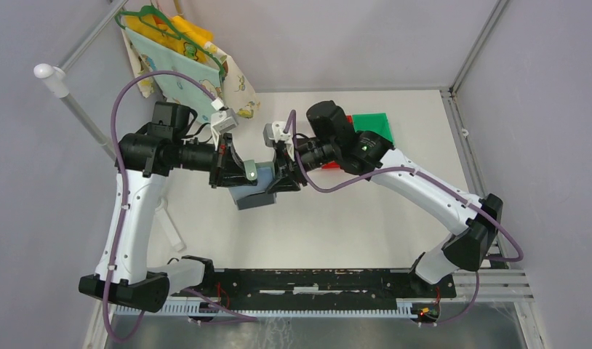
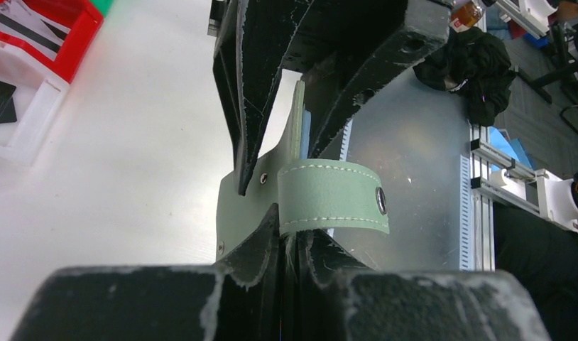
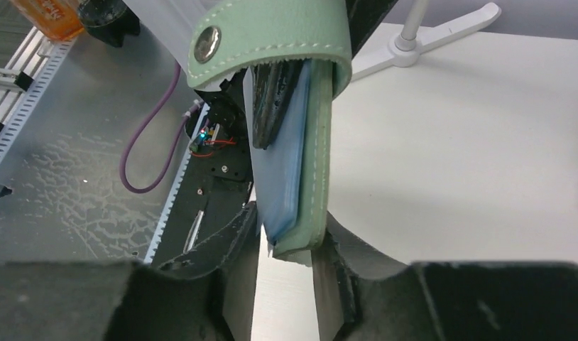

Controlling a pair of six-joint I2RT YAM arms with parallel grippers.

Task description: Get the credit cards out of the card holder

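Note:
The pale green card holder [image 1: 260, 185] is held on edge by my left gripper, which is shut on it. Its snap strap [image 2: 332, 195] curls out beside those fingers. A bluish inner sleeve [image 3: 280, 163] lies against the green cover in the right wrist view. My right gripper stands part open around the holder's other end, one finger on each side. The left wrist view shows its dark fingers [image 2: 251, 106] apart, with gaps to the holder. Whether any cards are inside the holder cannot be made out.
A white tray [image 2: 41, 117] with black cards, a red box [image 2: 77, 46] and a green box [image 1: 374, 123] stand at the back, partly behind my right arm. White stand feet rest at the left. The front table area is clear.

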